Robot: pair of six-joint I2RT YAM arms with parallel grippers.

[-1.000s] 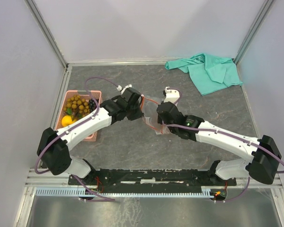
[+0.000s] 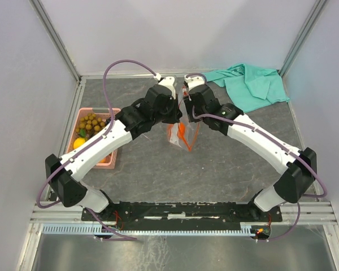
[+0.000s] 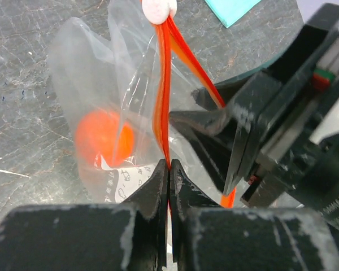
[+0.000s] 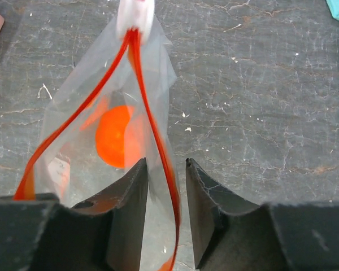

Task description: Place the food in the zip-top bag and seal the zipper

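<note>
The clear zip bag (image 2: 177, 134) with its orange zip edges hangs mouth-up between the two grippers. Low inside it shows a round orange food item (image 4: 112, 135), blurred by the plastic. My left gripper is shut on one orange zip edge of the bag. My right gripper is part open, and the other orange edge runs through the gap between its fingers, nearer the right one. A white zip slider (image 3: 156, 10) sits at the far end, where the two edges meet. In the top view, the arms hide much of the bag.
At the left stands a pink basket (image 2: 111, 160) of several fruits, with a yellow fruit (image 2: 79, 143) on its near side. A teal cloth (image 2: 254, 87) lies at the back right. The grey table (image 2: 158, 180) is bare in front of the arms.
Both grippers have moved toward the back of the table and closer together, carrying the bag along. The right gripper has swung left, and the mouth appears narrower from above.
</note>
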